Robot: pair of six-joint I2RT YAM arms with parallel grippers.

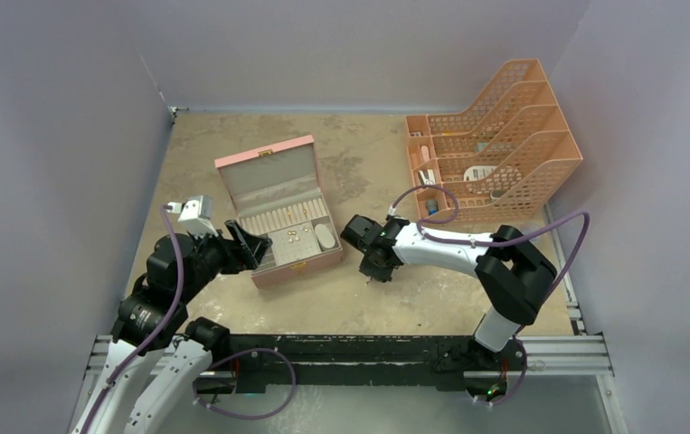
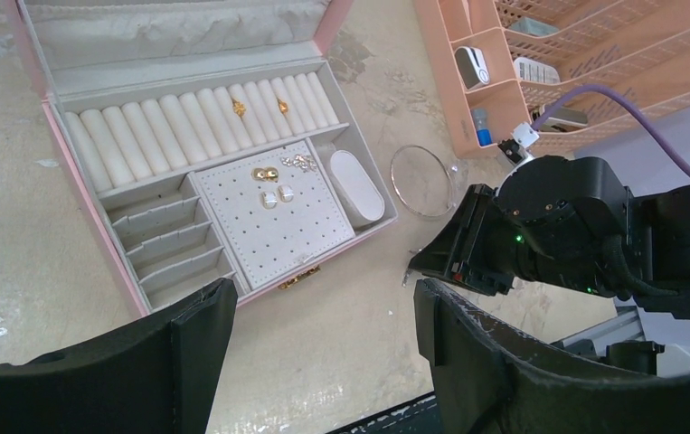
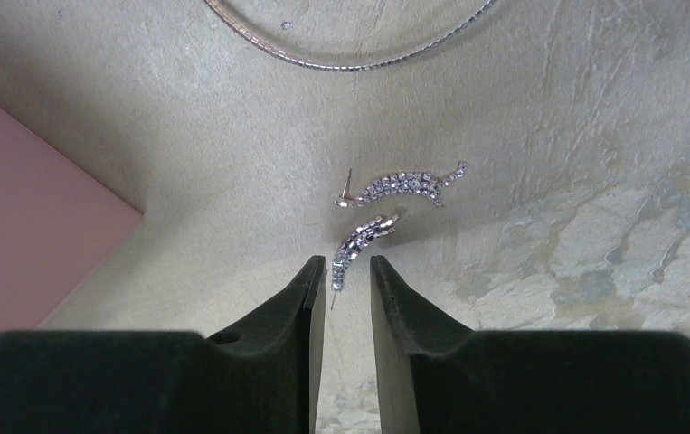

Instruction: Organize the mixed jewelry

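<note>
A pink jewelry box point(image 2: 121, 270) stands open, with rings in its slots and small pieces on its white board point(image 2: 278, 231). My left gripper is open beside the box, nothing between its fingers. My right gripper hangs low over the table just right of the box, part open, its fingertips at the lower end of a rhinestone earring point(image 3: 366, 233); I cannot tell if they touch it. A second earring point(image 3: 404, 186) lies just behind it, and a silver chain hoop point(image 3: 341, 67) farther back.
A peach organizer point(image 1: 517, 181) with assorted items stands at the back right. The table front point(image 1: 314, 307) and back left are mostly clear. Side walls point(image 1: 70, 181) bound the space.
</note>
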